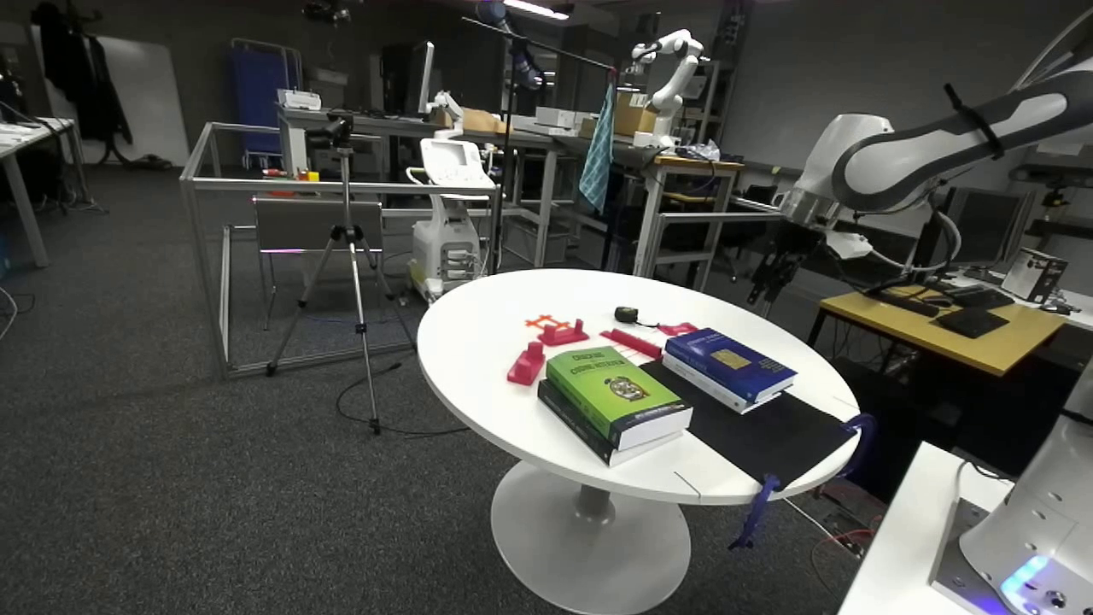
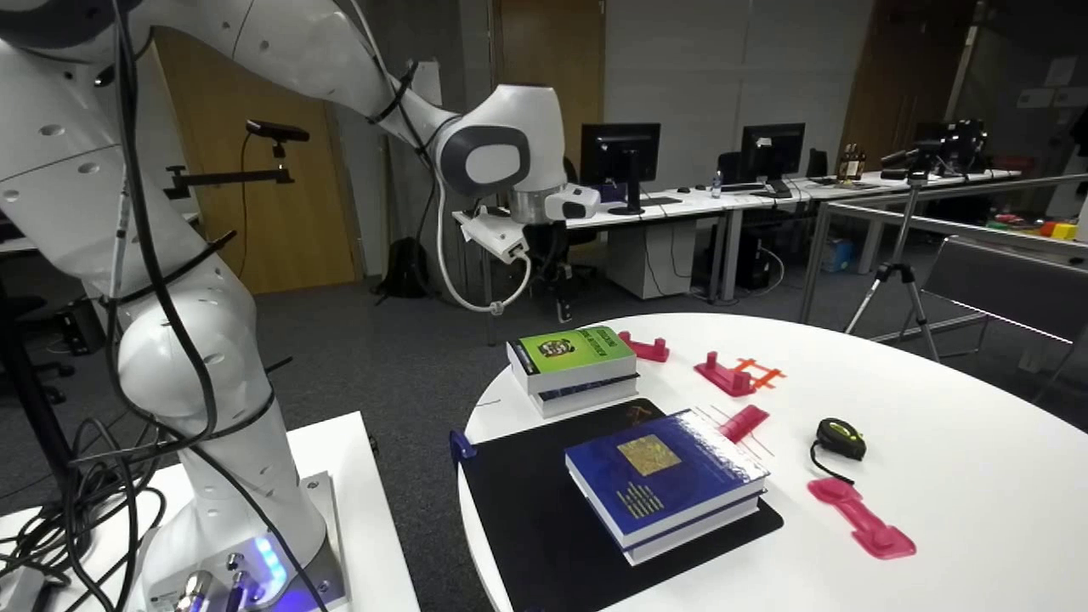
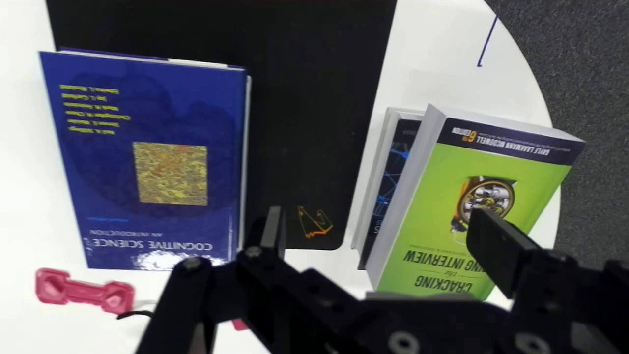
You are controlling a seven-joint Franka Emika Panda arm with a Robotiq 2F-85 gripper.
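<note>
My gripper is open, its two fingers well apart and nothing held between them. It hangs in the air above the round table, pointing down, as the gripper (image 1: 765, 292) in exterior view 1 also shows. Below it in the wrist view, a green book (image 3: 525, 186) lies on a darker book (image 3: 393, 177), the two slightly turned against each other. To the left, a blue book (image 3: 106, 171) lies flat; in exterior view 2 this blue book (image 2: 597, 464) rests on another book, partly on the black mat. The right finger hides part of the green cover.
The black mat (image 2: 520, 510) is clamped at the white table's (image 2: 979, 490) edge. Pink parts, including a flat pink piece (image 2: 867, 522), an orange lattice (image 2: 760, 373) and a black tape measure (image 2: 840, 438) lie around the books. Bare tabletop extends beyond them.
</note>
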